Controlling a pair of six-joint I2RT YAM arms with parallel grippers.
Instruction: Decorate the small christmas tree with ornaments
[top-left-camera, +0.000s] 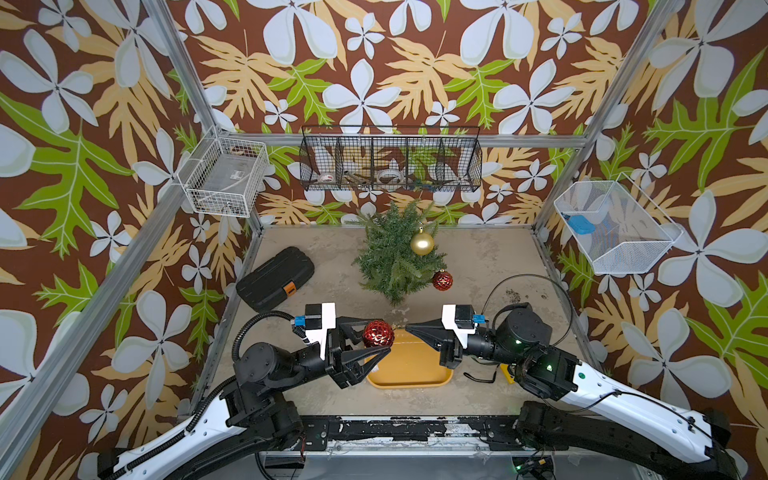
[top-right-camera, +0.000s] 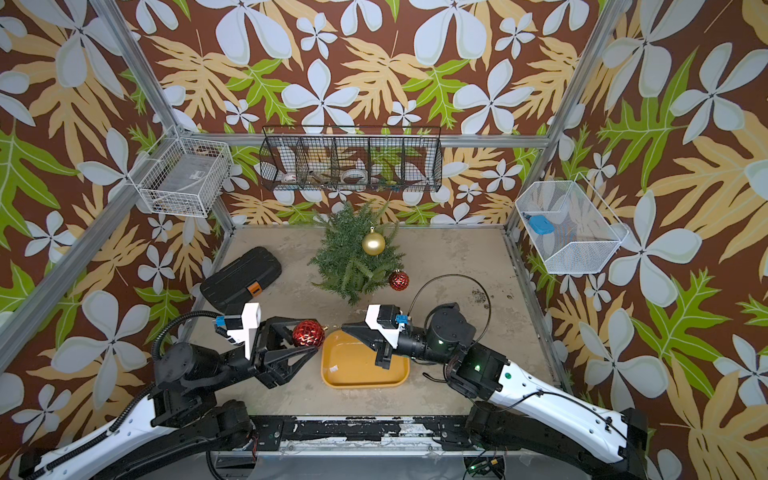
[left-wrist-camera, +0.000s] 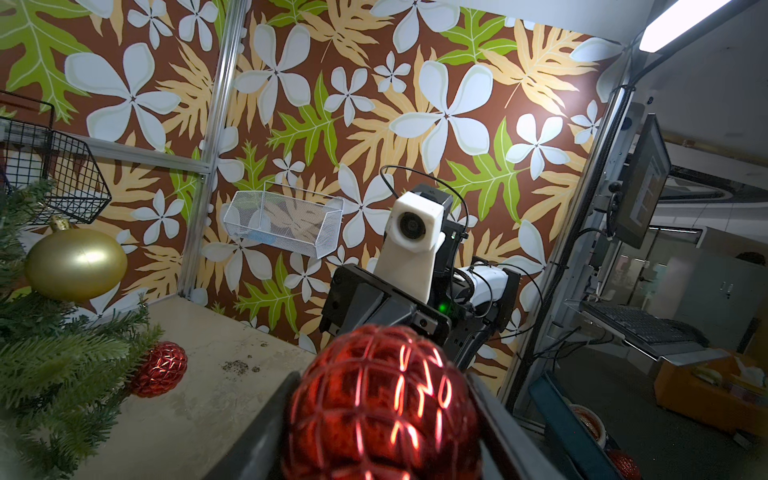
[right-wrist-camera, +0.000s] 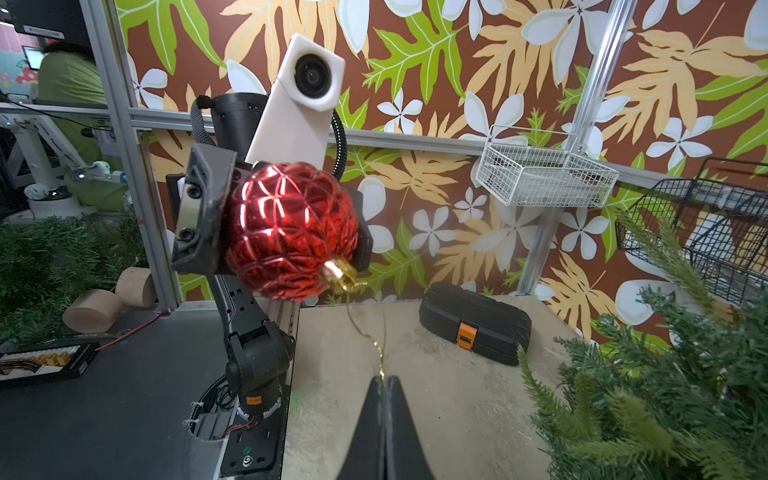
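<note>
A large red ornament (top-left-camera: 377, 333) is held in my left gripper (top-left-camera: 369, 345), shut on it. Its gold cap and string (right-wrist-camera: 344, 276) hang toward my right gripper, whose fingers are closed, with the thin string at their tips; whether it is pinched there is hard to tell. The small tree (top-left-camera: 392, 256) stands at the table's centre back, carrying a gold ball (top-left-camera: 422, 244) and a red ball (top-left-camera: 442, 280) on its right side.
A yellow tray (top-left-camera: 408, 376) lies below the grippers. A black case (top-left-camera: 272, 280) sits at left. Wire baskets hang on the back (top-left-camera: 389, 160), left (top-left-camera: 226, 176) and right (top-left-camera: 608, 232) walls. Bare table surrounds the tree.
</note>
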